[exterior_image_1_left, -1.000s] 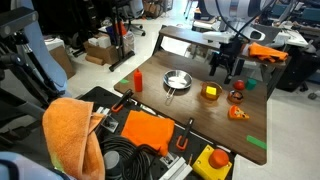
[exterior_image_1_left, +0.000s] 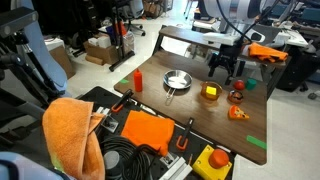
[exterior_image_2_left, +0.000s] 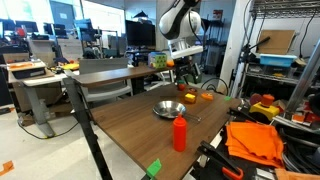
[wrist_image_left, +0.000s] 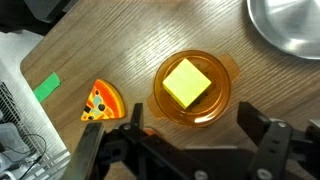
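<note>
My gripper stands open above the table, its dark fingers (wrist_image_left: 258, 124) spread wide with nothing between them. Just beyond the fingertips in the wrist view lies a round brown dish (wrist_image_left: 205, 119) with a yellow block (wrist_image_left: 186, 82) inside it. To the left of the dish, a toy pizza slice (wrist_image_left: 103, 101) rests on the wood. A silver pan (wrist_image_left: 290, 22) shows at the upper right of the wrist view. From exterior view 1, the gripper (exterior_image_1_left: 230, 78) hangs behind and a little right of the dish (exterior_image_1_left: 217, 96).
A red bottle (exterior_image_1_left: 138, 81) stands near the table's left end, and the pan (exterior_image_1_left: 177, 79) has its handle toward the front edge. A red ball (exterior_image_1_left: 239, 85) and a green cup (exterior_image_1_left: 251, 84) are right of the gripper. The front right tabletop (exterior_image_1_left: 215, 125) is largely bare.
</note>
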